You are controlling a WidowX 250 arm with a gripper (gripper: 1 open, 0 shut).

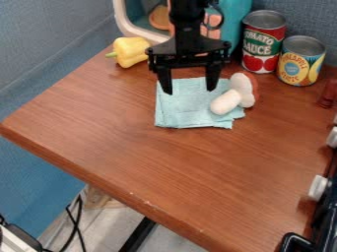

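Note:
My black gripper (187,76) hangs over the back part of a folded light-blue cloth (184,109), its two fingers spread apart with nothing visible between them. A white sausage-shaped object (230,97) with a pinkish end rests on the cloth's right side, just right of the gripper.
A yellow pepper (129,51) lies at the back left. A teal-and-white container (134,12), a tomato can (262,44), a yellow-blue can (301,61) and a red object (328,94) line the back. Black equipment (308,236) edges the right. The table's (138,167) front left is clear.

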